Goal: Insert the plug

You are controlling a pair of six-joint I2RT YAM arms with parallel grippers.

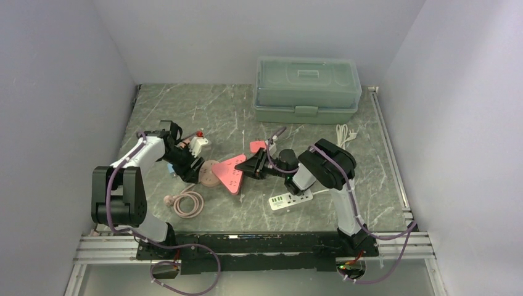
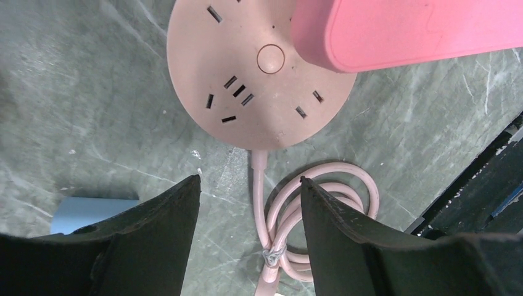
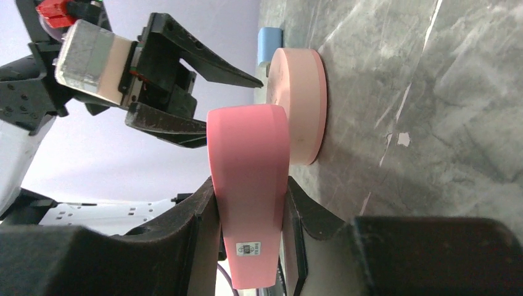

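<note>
A pink triangular socket block (image 1: 229, 174) is held above the table by my right gripper (image 1: 245, 168). In the right wrist view, the right fingers (image 3: 206, 216) press against both sides of the block. My left gripper is open with nothing between its fingers, over the table by the round beige socket (image 2: 216, 114). That socket lies flat, face up, partly under the pink block in the left wrist view. A blue plug (image 2: 92, 213) lies on the table, partly hidden behind a left finger; its prongs are not visible there.
The beige socket's coiled cord (image 1: 188, 203) lies near the front left. A white power strip (image 1: 290, 199) sits below the right arm, with a small red object (image 1: 258, 146) farther back. A green toolbox (image 1: 307, 89) stands at the back. Table between toolbox and left arm is clear.
</note>
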